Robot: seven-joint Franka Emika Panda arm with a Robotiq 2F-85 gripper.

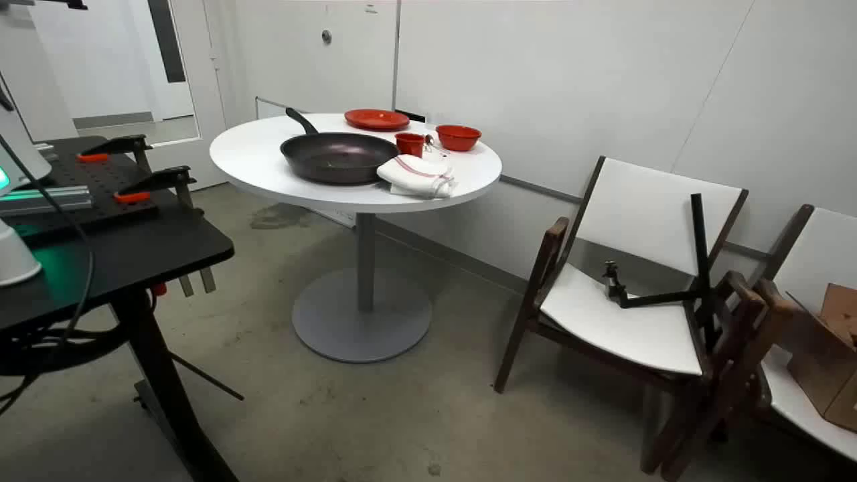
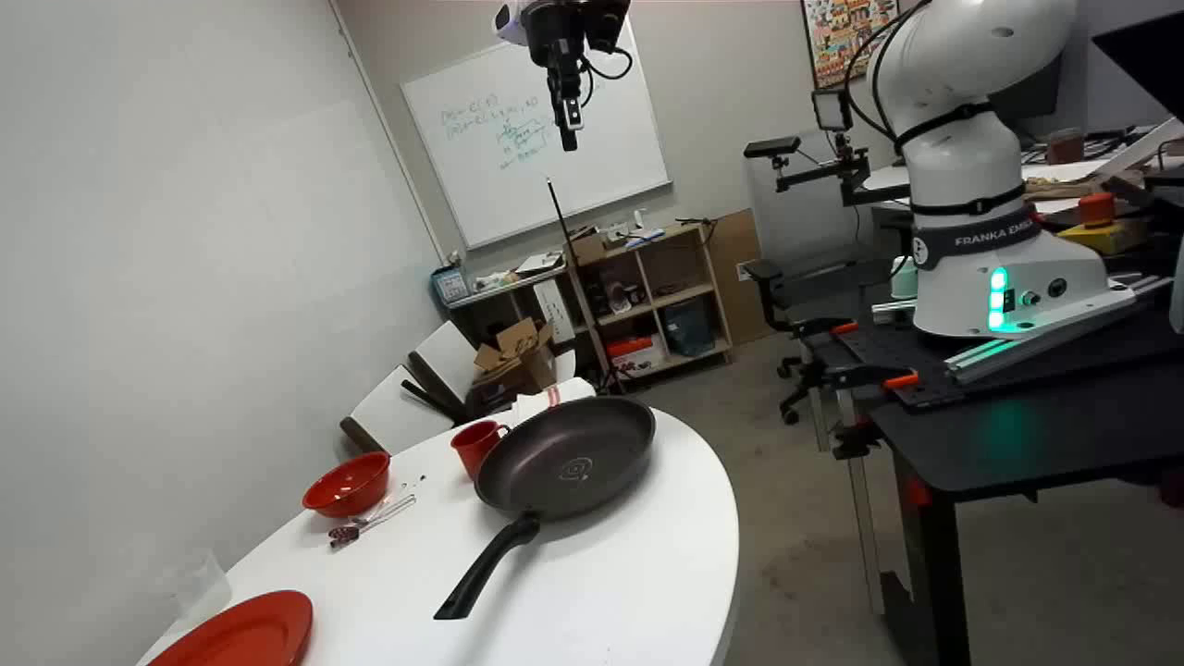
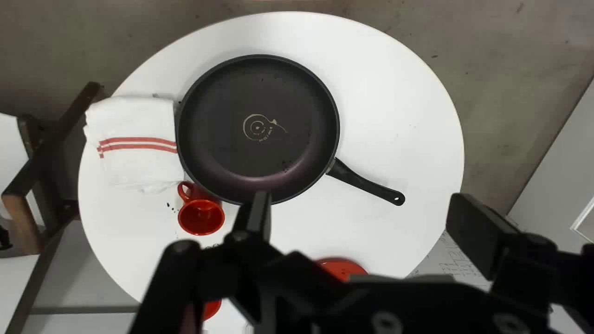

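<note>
A black frying pan (image 3: 257, 125) rests on a round white table, its handle (image 3: 367, 183) pointing away from a folded white towel with red stripes (image 3: 136, 142). A red mug (image 3: 201, 216) stands beside the pan's rim. In exterior view 2, a red bowl (image 2: 349, 485), a thin metal utensil (image 2: 375, 520) and a red plate (image 2: 250, 633) lie nearer the wall. My gripper is open and empty, its fingers spread wide. It hangs high above the table, touching nothing; its own body hides most of the plate and bowl in the wrist view.
Bare tabletop (image 3: 395, 117) shows around the pan's handle side. A clear container (image 2: 200, 586) stands near the plate. The wall closes off one side of the table, and a chair (image 1: 643, 249) is on the floor nearby. The black robot bench (image 1: 120, 241) stands apart from the table.
</note>
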